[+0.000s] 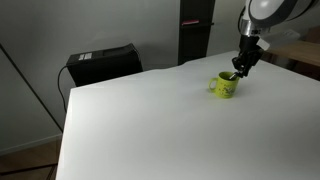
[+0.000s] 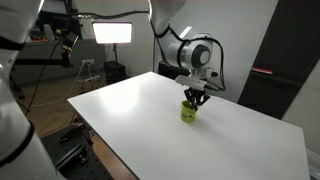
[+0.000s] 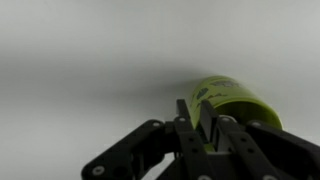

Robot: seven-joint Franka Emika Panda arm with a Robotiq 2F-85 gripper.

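Note:
A yellow-green mug (image 1: 225,87) with dark markings stands upright on the white table, its handle toward the left in exterior view 1. My gripper (image 1: 239,73) reaches down to its rim from above. In the wrist view the mug (image 3: 238,92) lies partly hidden behind the gripper. A narrow gap separates the two fingers, with the near wall of the mug showing between them. One finger appears outside the mug and the other over its opening. Whether either touches the wall is not clear. Exterior view 2 shows the mug (image 2: 188,114) below the arm.
A black box-like device (image 1: 104,66) stands at the table's back edge. Much of the white table (image 1: 140,125) around the mug is bare. Beyond the right side of exterior view 2 is a dark panel (image 2: 268,90).

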